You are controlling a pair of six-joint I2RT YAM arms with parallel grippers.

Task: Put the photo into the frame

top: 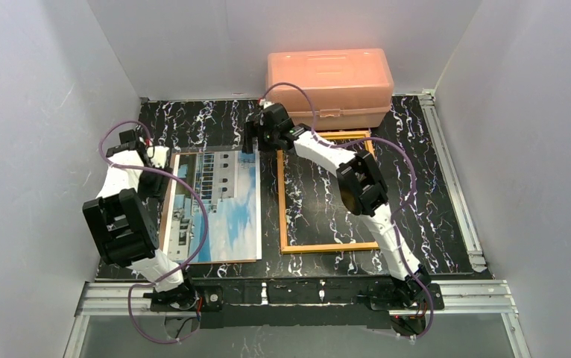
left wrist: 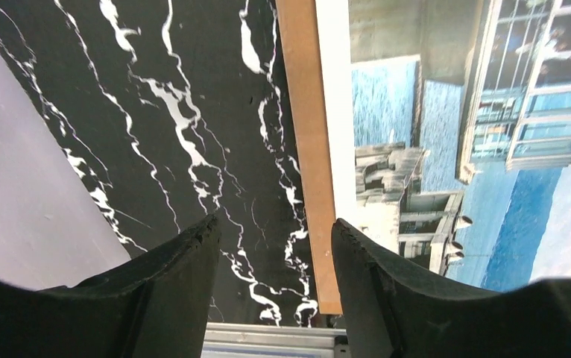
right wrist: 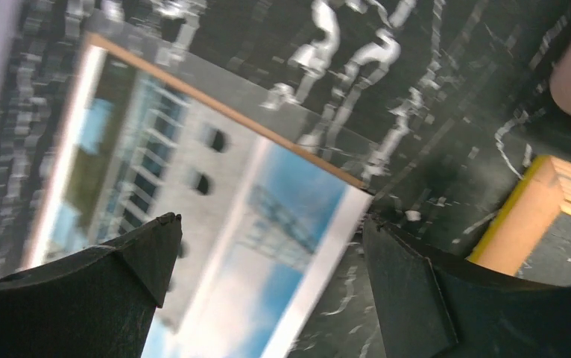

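Observation:
The white-bordered photo (top: 230, 201) of buildings and blue sky lies on the left of the table. Beneath it a brown backing board (left wrist: 314, 149) shows as a strip along the left edge, and a clear sheet (right wrist: 305, 123) juts past its top edge. My left gripper is open above the photo's left border, nothing between its fingers. Over the photo's top right corner hovers my right gripper, open and empty, its view partly blurred. The yellow-wood frame (top: 282, 201) lies flat to the right, dark table showing through it; my right arm crosses above.
Behind the frame stands a pink lidded box (top: 330, 89) at the back wall. Grey walls close in the left, back and right. Bare marble table (top: 428, 209) lies right of the frame, with a narrow gap between photo and frame.

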